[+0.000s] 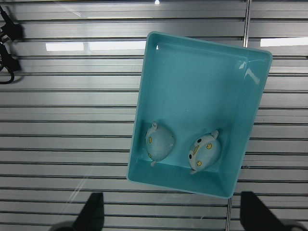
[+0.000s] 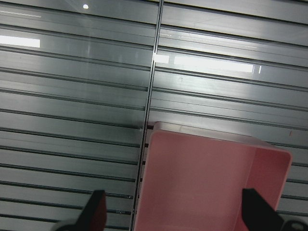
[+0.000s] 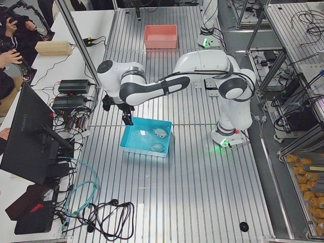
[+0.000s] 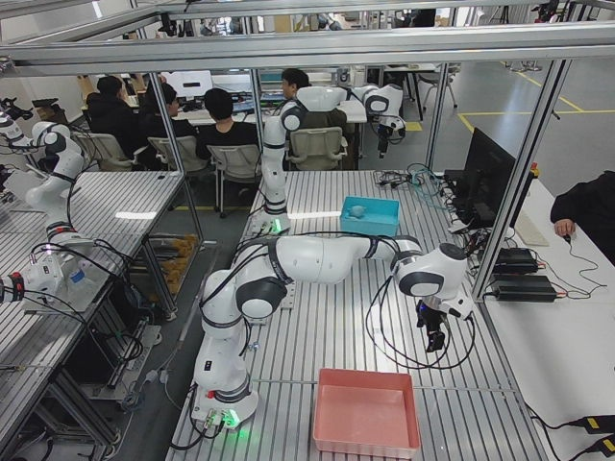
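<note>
A teal bin [image 1: 202,77] holds two pale blue round plush toys, one [image 1: 159,142] on the left and one [image 1: 204,151] with a visible face on the right in the left wrist view. My left gripper [image 3: 126,116] hangs above the bin, its fingers spread wide with nothing between them. My right gripper [image 4: 430,327] hangs over the far end near the pink bin [image 2: 202,178], which looks empty; its fingers are apart, holding nothing.
Black cables [image 3: 114,223] and a teal cable lie on the table beside the teal bin. A monitor [image 3: 28,136] stands on the side desk. The slatted table between the two bins is mostly clear.
</note>
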